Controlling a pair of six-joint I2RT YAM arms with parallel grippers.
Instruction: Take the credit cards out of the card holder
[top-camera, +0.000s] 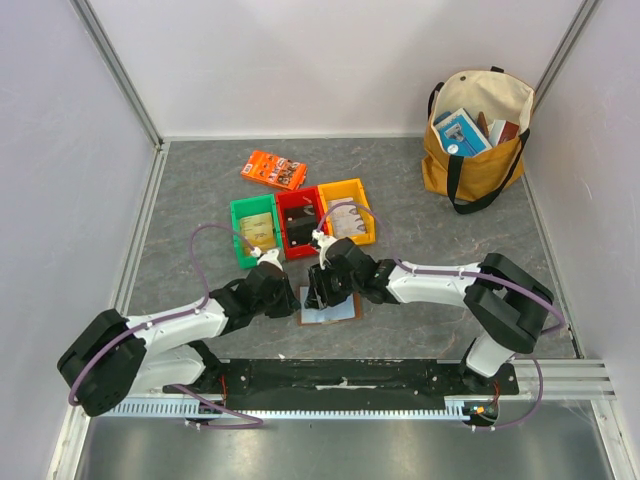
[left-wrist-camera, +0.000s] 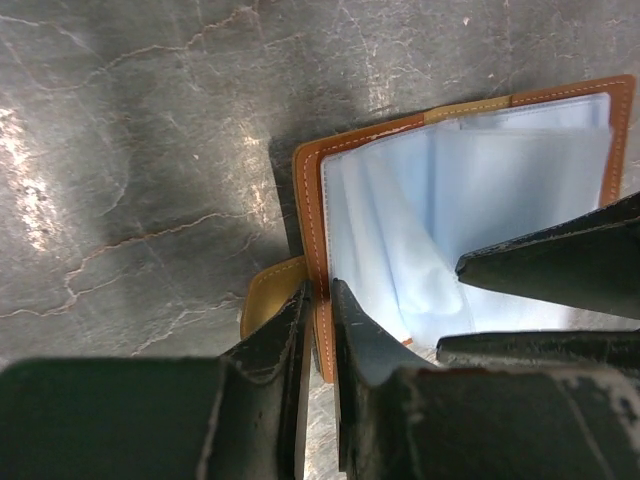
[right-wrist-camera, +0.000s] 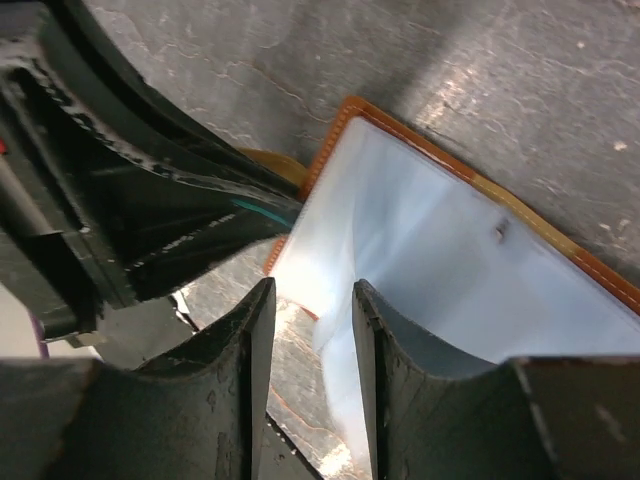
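Note:
The card holder (top-camera: 331, 313) lies spread on the table, a brown stitched cover (left-wrist-camera: 308, 200) with whitish clear sleeves (left-wrist-camera: 520, 180) inside. My left gripper is shut on the holder's left cover edge, and a tan tab (left-wrist-camera: 272, 295) sticks out beside it. Just right of it, my right gripper is part open over the sleeves. The left edge of a sleeve (right-wrist-camera: 335, 350) shows between and below its fingers, apparently not pinched. Some sleeve plastic looks creased. Single cards cannot be made out in the holder.
Behind the arms stand green (top-camera: 237, 212), red (top-camera: 308, 190) and yellow (top-camera: 368, 225) trays with contents. An orange packet (top-camera: 275, 169) lies behind them. A mustard bag (top-camera: 435, 170) holding books stands back right. Both grippers are very close together. The table's right side is mostly clear.

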